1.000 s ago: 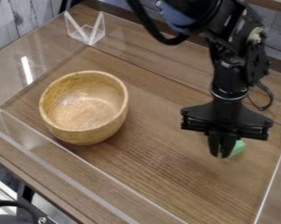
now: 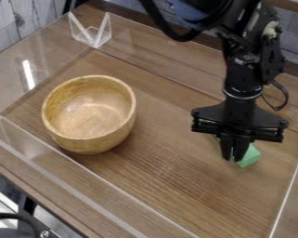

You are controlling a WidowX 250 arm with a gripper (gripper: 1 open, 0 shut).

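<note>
The black gripper [image 2: 236, 146] is low over the table on the right, its tips close together and shut. A small green object [image 2: 248, 155] lies at its fingertips, partly hidden behind them; whether they touch it I cannot tell.
A tan round bowl [image 2: 89, 112] sits on the wooden table [image 2: 151, 186] to the left. A clear plastic piece [image 2: 89, 28] is at the back left. The middle and front of the table are clear.
The arm has shifted slightly over the last second, and more of the green object now shows beside the fingertips.
</note>
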